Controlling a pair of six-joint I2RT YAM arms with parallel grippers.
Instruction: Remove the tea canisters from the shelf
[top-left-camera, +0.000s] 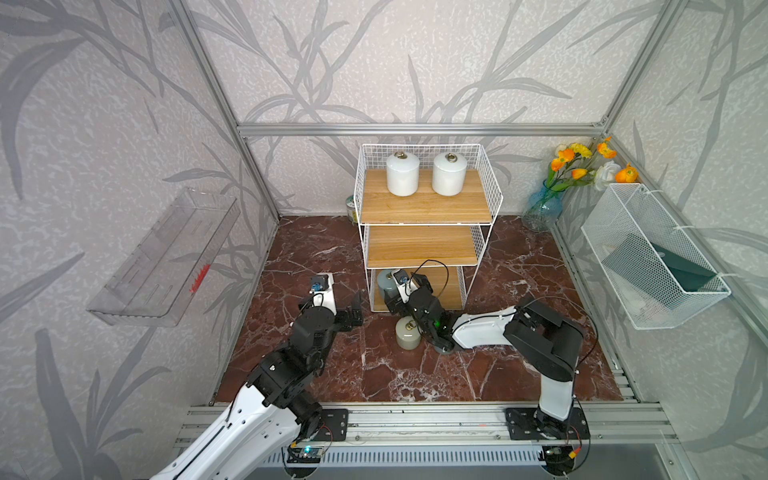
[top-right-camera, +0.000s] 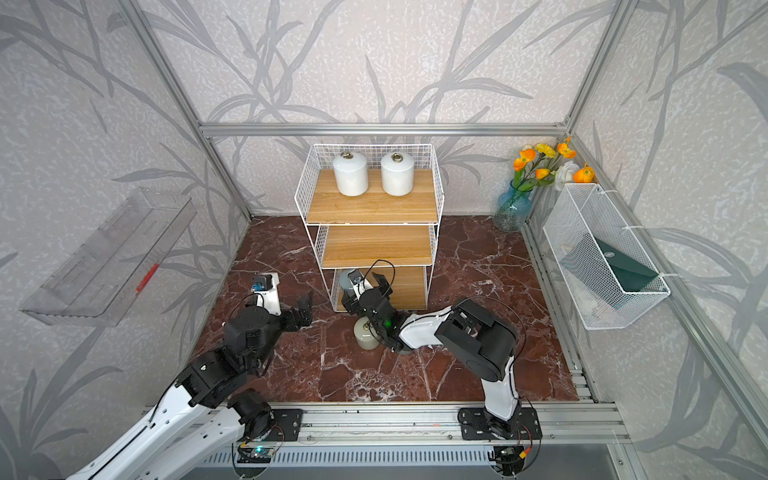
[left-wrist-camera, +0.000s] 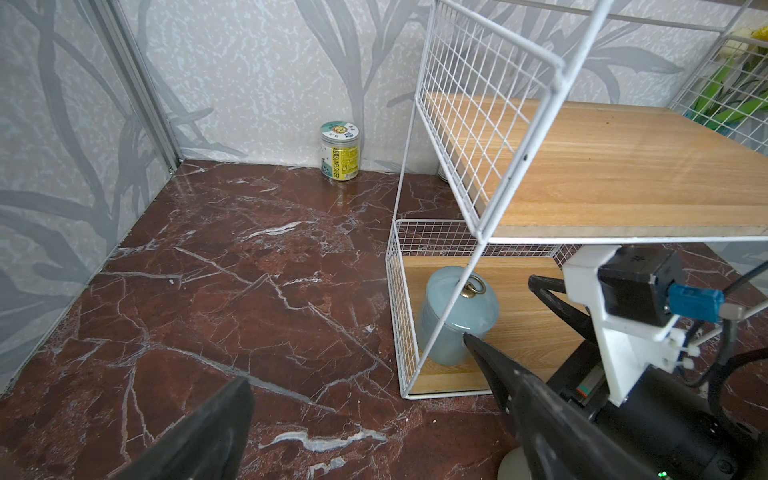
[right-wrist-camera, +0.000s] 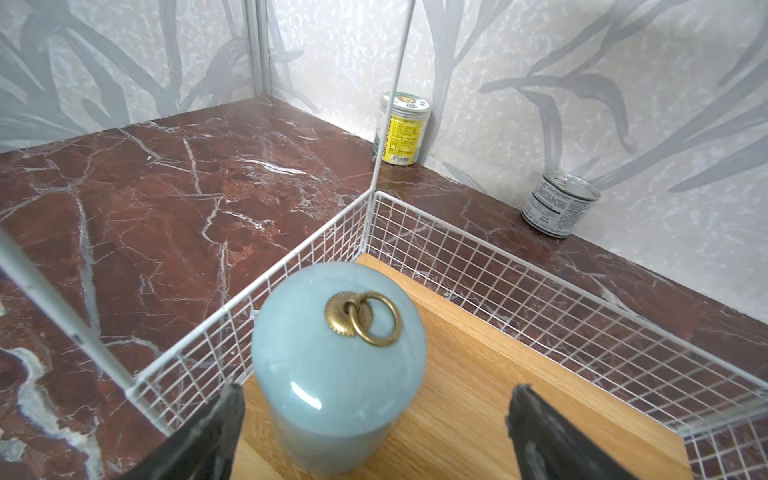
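On the bottom level of the shelf (top-left-camera: 421, 225) stands a blue-grey canister (right-wrist-camera: 340, 368) with a brass ring on its lid, close to the left wire side. My right gripper is open, its fingers (right-wrist-camera: 552, 436) set wide apart; the canister stands between and beyond them, nearer the left finger. Two white canisters (top-left-camera: 402, 174) are upright on the top level. A grey-beige canister (top-left-camera: 408, 333) stands on the marble in front of the shelf, below the right gripper. To the left of the shelf, my left gripper is open and empty.
A yellow-labelled can (left-wrist-camera: 341, 150) and a low tin (right-wrist-camera: 560, 203) sit behind the shelf. A clear bin (top-left-camera: 168, 256) hangs left, a white mesh basket (top-left-camera: 656, 256) right. A flower vase (top-left-camera: 544, 208) fills the back right corner. The left marble floor is open.
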